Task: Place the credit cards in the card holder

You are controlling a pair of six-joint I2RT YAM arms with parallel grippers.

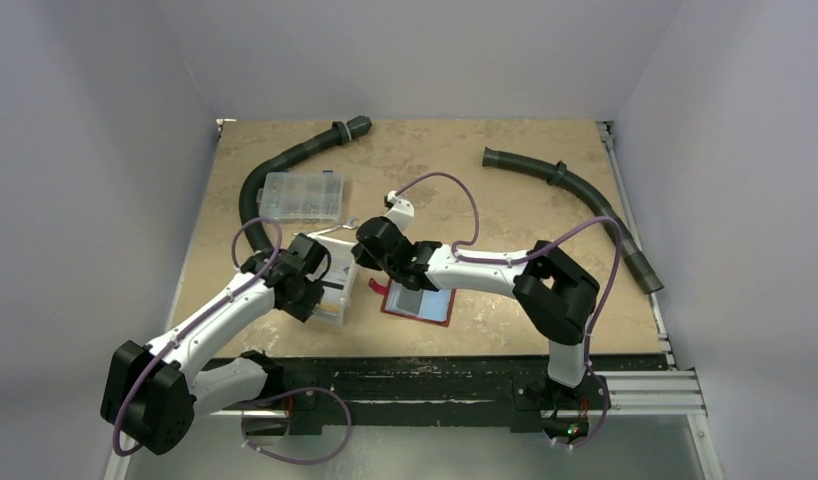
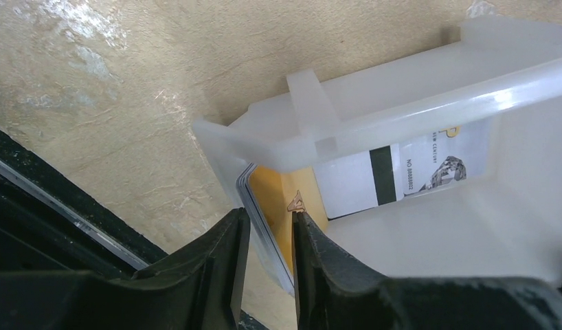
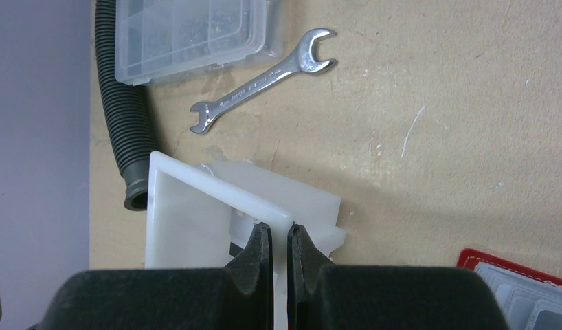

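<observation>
In the left wrist view several cards lie in a white open box [image 2: 429, 227]: a white card [image 2: 347, 182], another with a gem print [image 2: 443, 161], and a yellow card [image 2: 302, 192] at the near end, with stacked card edges leaning on the end wall. My left gripper is partly open there, the card edges showing in the gap between its fingertips. On the box's side rim, my right gripper is shut, a finger on each side of the wall. The red-edged card holder [image 3: 525, 292], with clear sleeves, lies right of the box, partly cut off.
Behind the box lies a wrench [image 3: 264, 86], with a clear compartment case [image 1: 302, 196] beyond it. Dark hoses [image 1: 270, 170] curve along the left and right sides. Bare tabletop [image 1: 455, 190] spreads behind the right arm.
</observation>
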